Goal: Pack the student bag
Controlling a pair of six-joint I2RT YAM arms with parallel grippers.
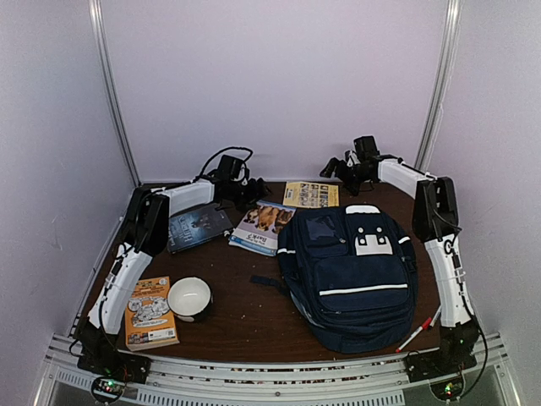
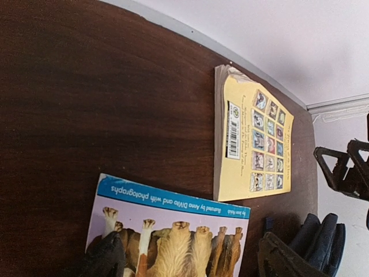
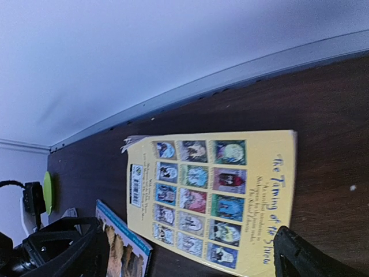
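Note:
A navy backpack [image 1: 359, 300] lies flat on the right half of the table. Behind it is a yellow book [image 1: 311, 194] with a grid of pictures, also filling much of the right wrist view. A book with animal photos [image 1: 262, 226] lies left of the bag, a dark book [image 1: 196, 228] farther left, an orange book [image 1: 150, 310] at the front left. My left gripper [image 1: 252, 191] is open above the animal book's back end. My right gripper [image 1: 338, 169] is open, raised at the back, just right of and above the yellow book.
A white bowl [image 1: 189, 296] stands beside the orange book. Markers [image 1: 414, 334] lie at the front right corner. Bare table shows between bowl and bag. Walls bound the back and both sides.

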